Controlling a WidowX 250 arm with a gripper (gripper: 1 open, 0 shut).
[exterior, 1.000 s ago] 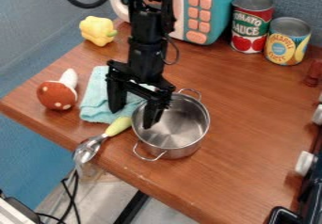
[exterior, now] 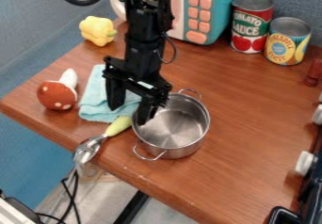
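Observation:
My black gripper (exterior: 136,109) points down over the left rim of a steel pot (exterior: 178,134). Whether it is open or shut is hard to make out. A spoon with a pale yellow-green handle (exterior: 116,126) and a metal head (exterior: 87,151) lies left of the pot at the table's front edge. A light blue cloth (exterior: 94,103) lies behind the spoon, partly hidden by the arm.
A red-and-white mushroom toy (exterior: 56,93) sits at the left, a yellow bell pepper toy at the back left. Two cans (exterior: 250,28) (exterior: 287,45) stand at the back right, beside a teal toy microwave (exterior: 201,11). The table's right middle is clear.
The gripper has shifted slightly left near the pot's rim. The objects on the table look unchanged.

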